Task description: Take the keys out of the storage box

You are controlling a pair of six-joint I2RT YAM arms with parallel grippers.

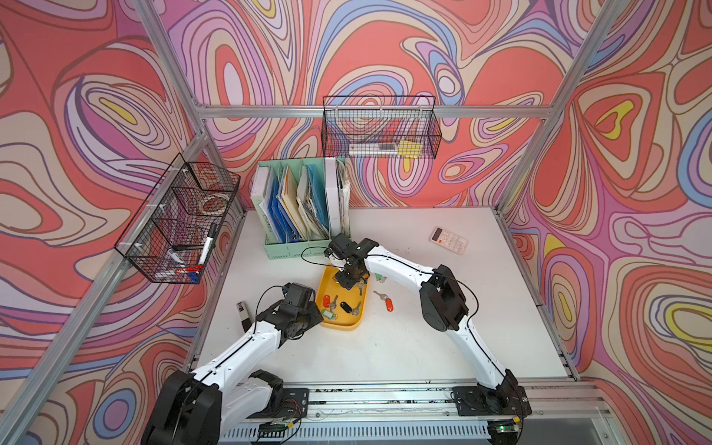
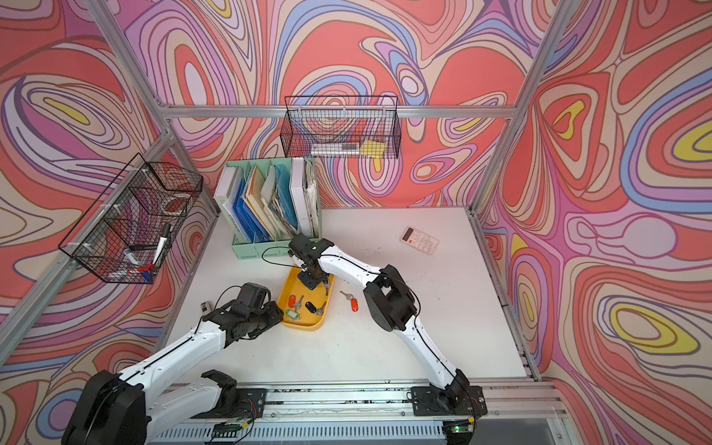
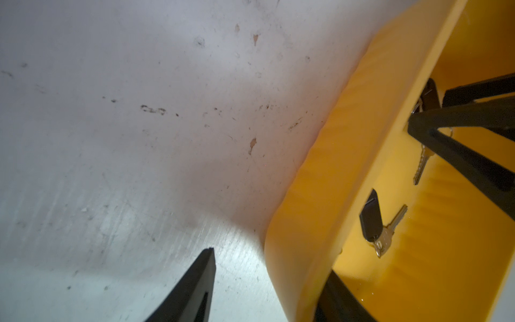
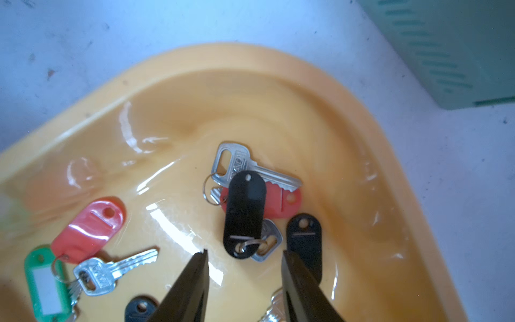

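Note:
The yellow storage box (image 1: 362, 317) sits on the table with several tagged keys inside. My right gripper is over the box's far end, open. Ahead of and between its fingers lies a black key tag (image 4: 244, 206), on top of a red tag (image 4: 281, 201) and silver keys. Another black tag (image 4: 304, 241) is beside the right finger. To the left are a red-tagged key (image 4: 102, 274) and a green tag (image 4: 48, 287). At the near left corner, my left gripper stands open astride the box wall, one finger outside, the other inside.
A red-tagged key (image 1: 389, 304) and a green tag (image 1: 380, 278) lie on the table right of the box. Behind the box stands a green file holder (image 1: 289, 250). A calculator (image 1: 448, 240) lies far right; the table's right side is otherwise clear.

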